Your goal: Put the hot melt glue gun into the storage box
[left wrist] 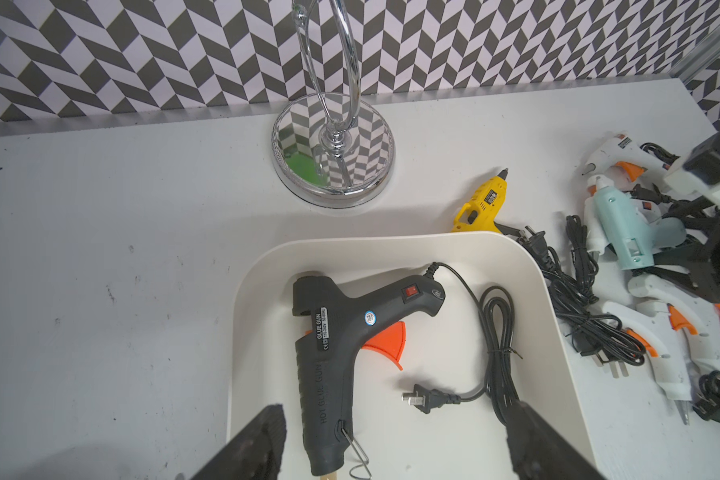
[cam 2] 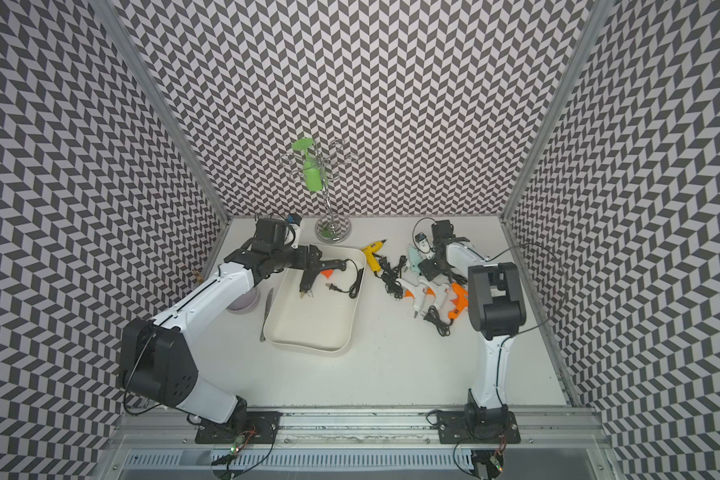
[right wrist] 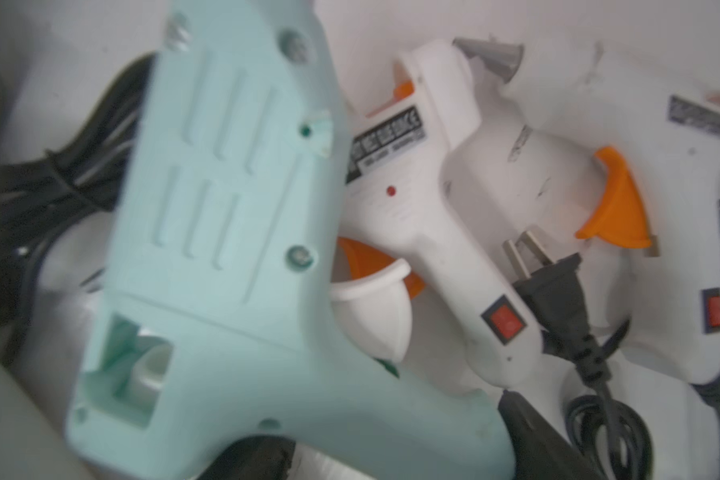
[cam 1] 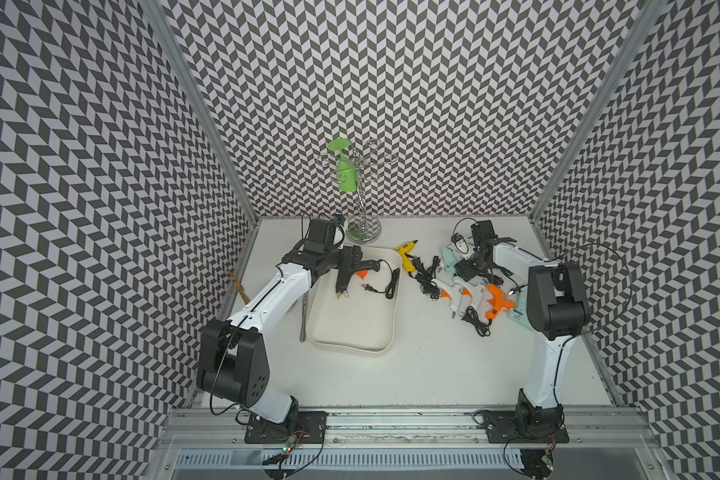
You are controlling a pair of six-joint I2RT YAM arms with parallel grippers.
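A black glue gun with an orange trigger lies in the white storage box, its coiled cable beside it. Above the box my left gripper is open, with empty space between its fingers. At the right, a mint glue gun fills much of the right wrist view. My right gripper is open, with the mint handle between or just beyond its fingertips; contact cannot be told. White glue guns with orange triggers lie close by, along with an orange glue gun.
A yellow glue gun and bundled black cables lie just outside the box's right side. Behind it stands a chrome rack bearing a green item. The front of the table is clear.
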